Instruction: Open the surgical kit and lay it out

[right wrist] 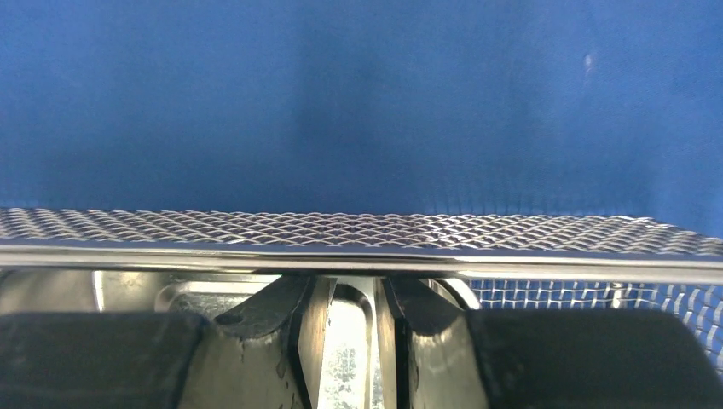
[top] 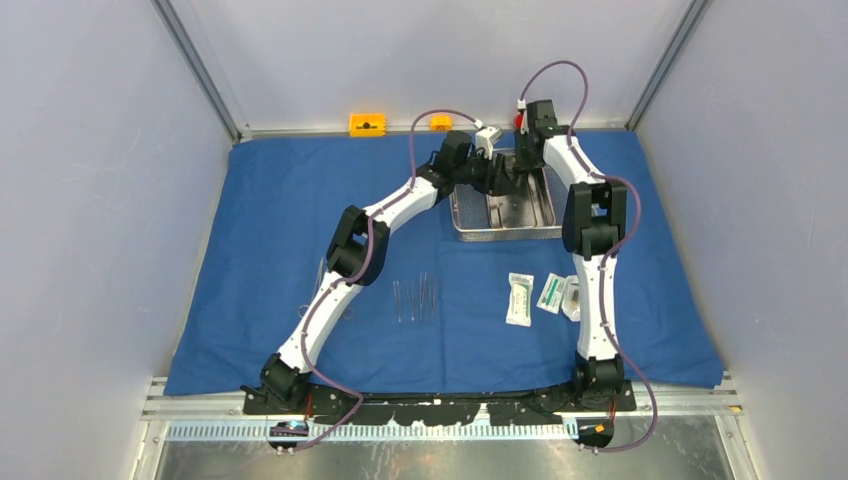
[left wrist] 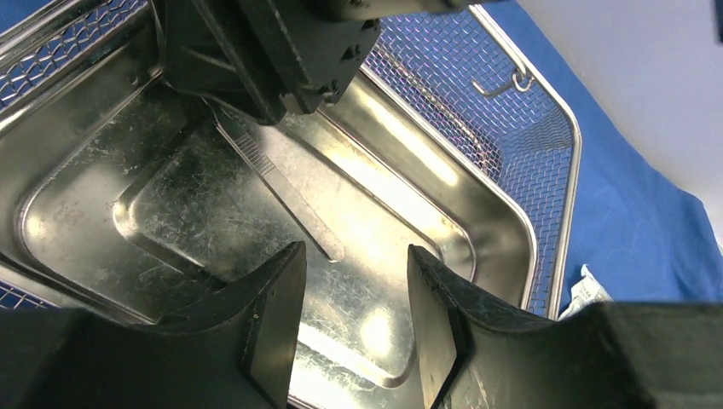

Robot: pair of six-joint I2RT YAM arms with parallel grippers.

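The metal kit tray [top: 515, 210], with mesh sides [left wrist: 529, 196], lies at the back right. In the left wrist view a flat tweezer-like instrument [left wrist: 298, 204] lies on its floor. My left gripper is part open over the tray, nothing between its fingertips. My right gripper stands at the far end of the tray, low behind the rim [right wrist: 554, 264], fingers a little apart; whether anything is between them cannot be told. Its body hides part of the tray in the left wrist view.
Several instruments [top: 422, 300] lie in a row front centre, more under the left arm. White packets [top: 519, 298] lie front right. Orange blocks [top: 366, 124] stand at the back wall. The blue cloth is clear at the left.
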